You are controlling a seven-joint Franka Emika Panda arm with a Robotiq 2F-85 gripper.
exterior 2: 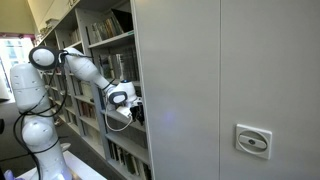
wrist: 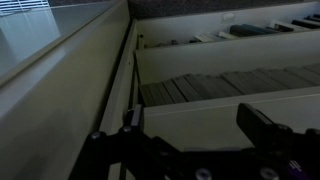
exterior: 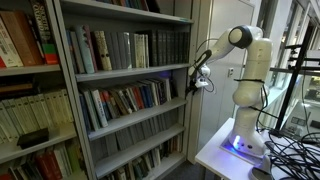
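My gripper is open, its two dark fingertips wide apart at the bottom of the wrist view and nothing between them. In the first exterior view the gripper (exterior: pixel 193 88) hangs at the right end of the bookcase, about level with a middle shelf. The second exterior view has the gripper (exterior 2: pixel 137 108) at the bookcase's near end, beside the tall grey panel (exterior 2: pixel 190 90). Beyond the fingers, the wrist view holds a row of grey book spines (wrist: pixel 215 86) on a shelf. Whether the fingers touch the shelf cannot be told.
A pale upright panel (wrist: pixel 75 85) fills the wrist view's left side. More shelves of books (exterior: pixel 120 105) stand left of the arm. The white table (exterior: pixel 225 160) under the arm's base looks mostly clear; black cables (exterior: pixel 290 155) lie beside it.
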